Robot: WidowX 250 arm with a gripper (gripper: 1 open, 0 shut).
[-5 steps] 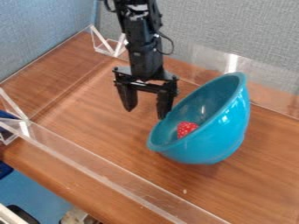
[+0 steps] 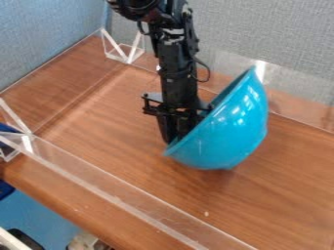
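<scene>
A large blue bowl (image 2: 225, 132) is tilted steeply on the wooden table (image 2: 111, 146), its outside toward the camera. My black gripper (image 2: 181, 122) is down at the bowl's left side, at its rim. Its fingers are partly hidden behind the bowl, so I cannot tell how far they are open or what lies between them. The bowl's inside is hidden from view.
Clear low walls edge the table at the front left and along the back. Clear corner pieces (image 2: 124, 49) with white edges stand at the back left. The left and right parts of the table top are bare.
My gripper has come lower and to the right, against the bowl. The bowl has tipped up and shifted slightly left, so the red object that showed inside it is now hidden.
</scene>
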